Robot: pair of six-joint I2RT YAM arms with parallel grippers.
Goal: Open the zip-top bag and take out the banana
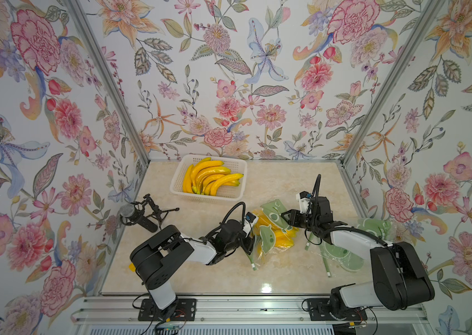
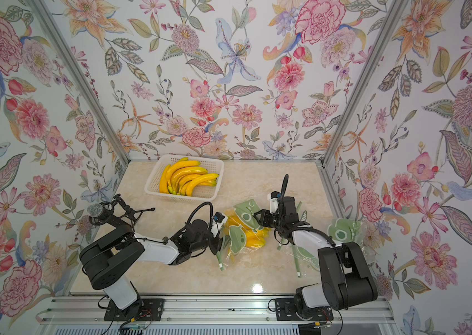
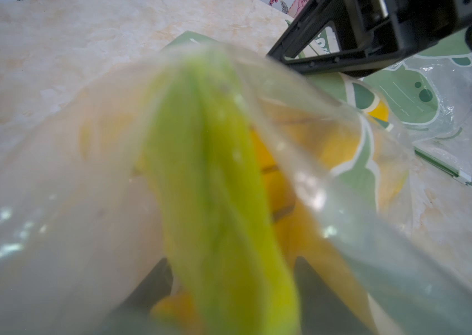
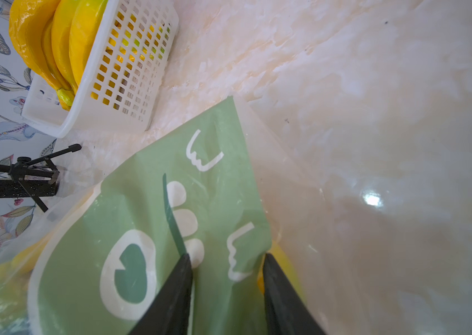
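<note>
A clear zip bag with green print (image 1: 266,240) and yellow bananas (image 1: 284,237) inside lies mid-table between the grippers. In the left wrist view, film covers much of the picture, and a greenish banana end (image 3: 208,167) stands between the dark fingers of my left gripper. Those fingers show through the film on either side of the banana; whether they press on it cannot be told. My right gripper is over the bag's green panel (image 4: 213,167), fingers apart, with the panel showing between them. The bag's opening is not clearly visible.
A white basket (image 1: 230,195) of bananas stands at the back left. Other green-printed bags (image 1: 344,256) lie under and beside the right arm. A small black tripod (image 1: 155,212) stands at left. Front and back right of the table are clear.
</note>
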